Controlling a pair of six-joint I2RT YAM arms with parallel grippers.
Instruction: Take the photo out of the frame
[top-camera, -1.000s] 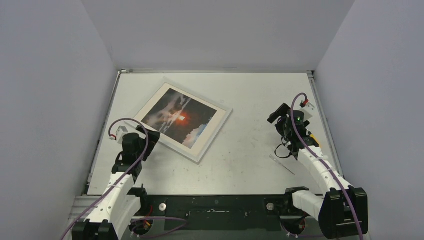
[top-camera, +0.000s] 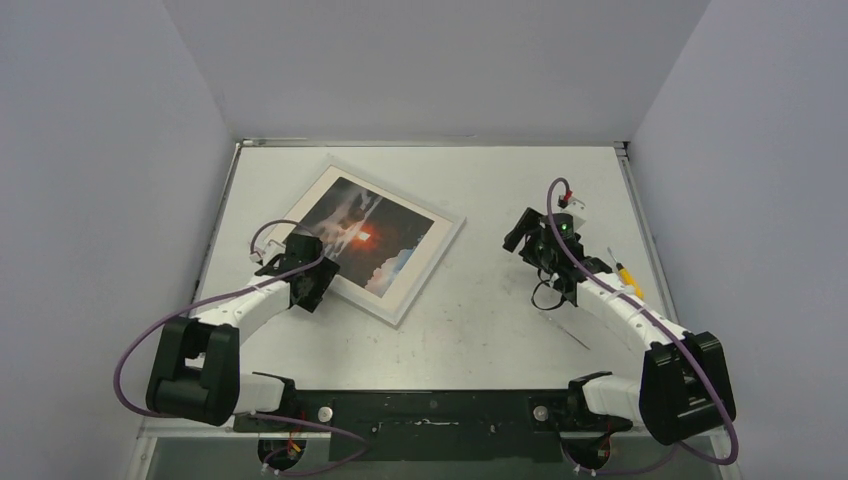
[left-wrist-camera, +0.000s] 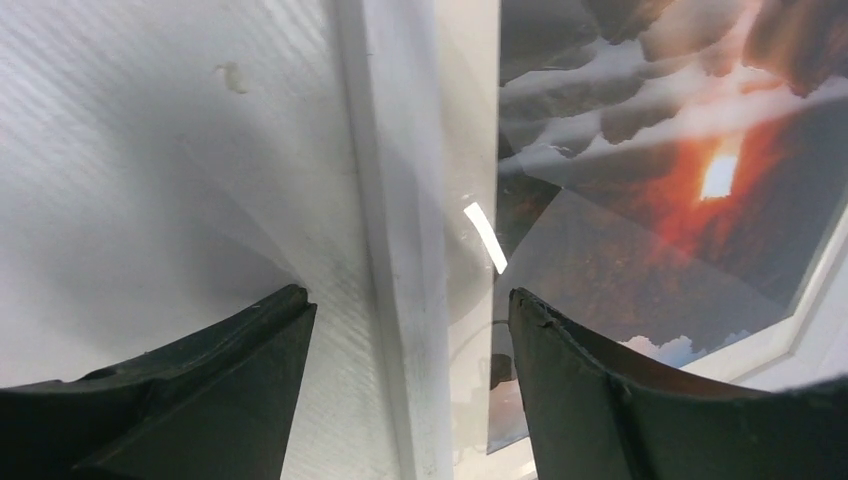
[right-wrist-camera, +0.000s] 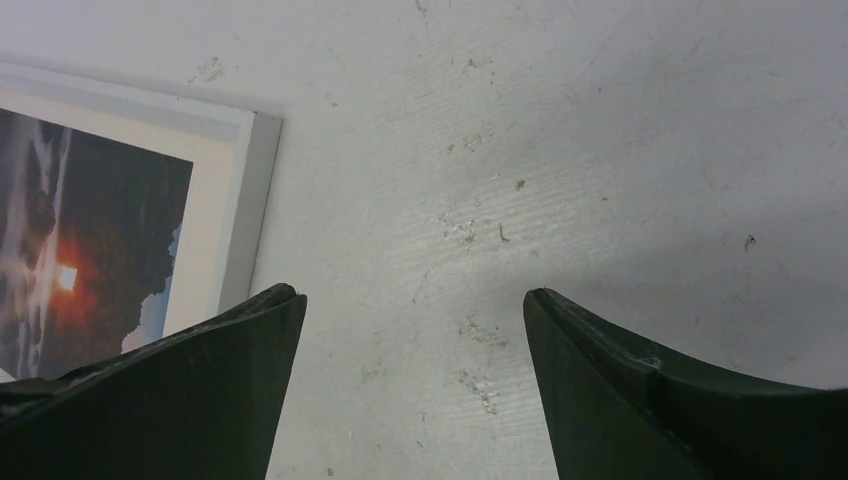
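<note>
A white frame holding a sunset cloud photo lies tilted on the left half of the table. My left gripper is over the frame's near edge, its fingers apart on either side of the white strip, one over table, one over photo border. My right gripper hangs over bare table to the right of the frame, fingers apart, nothing between them; the frame's corner shows at the left of the right wrist view.
A yellow-handled tool and a thin metal tool lie by my right arm. The middle and back right of the table are clear, with walls around.
Both arms have reached forward: my left gripper onto the frame's near edge, my right gripper leftward toward the middle. The frame has not visibly moved.
</note>
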